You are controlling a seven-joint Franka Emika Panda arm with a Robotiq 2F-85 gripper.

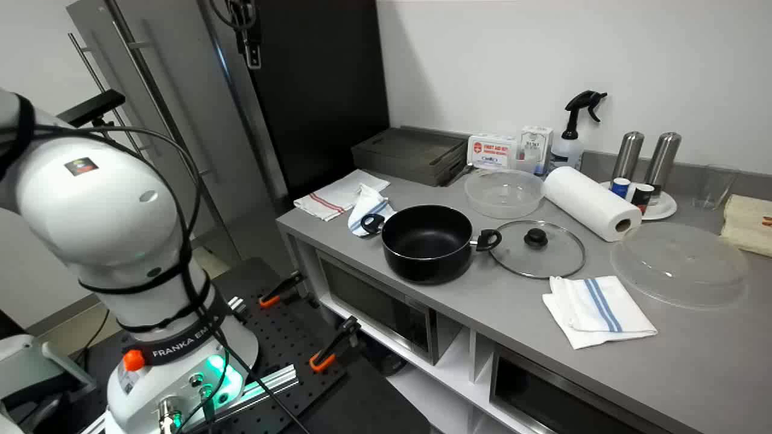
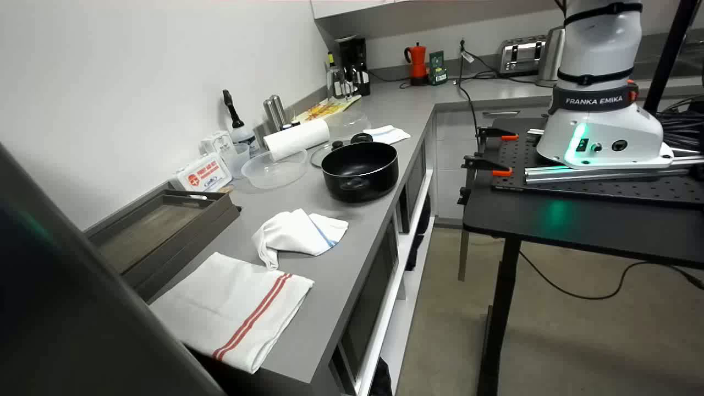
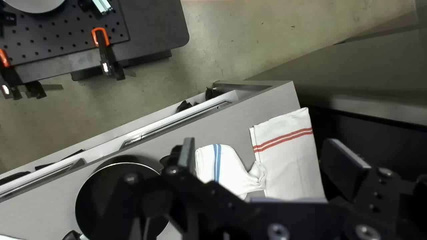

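Note:
My gripper is open high above the counter, its two fingers wide apart and nothing between them. Below the gap lie a crumpled white cloth with blue stripes and, beside it, a flat folded white cloth with red stripes. The black pot stands uncovered near the counter's front edge; in the wrist view the gripper body hides part of it. A glass lid with a black knob rests on the counter beside the pot. Farther along lies another folded blue-striped cloth.
Behind the pot are a clear plastic bowl, a paper towel roll and a spray bottle. Dark trays sit by the wall near the tall black panel. A clear dome lies near the far cloth.

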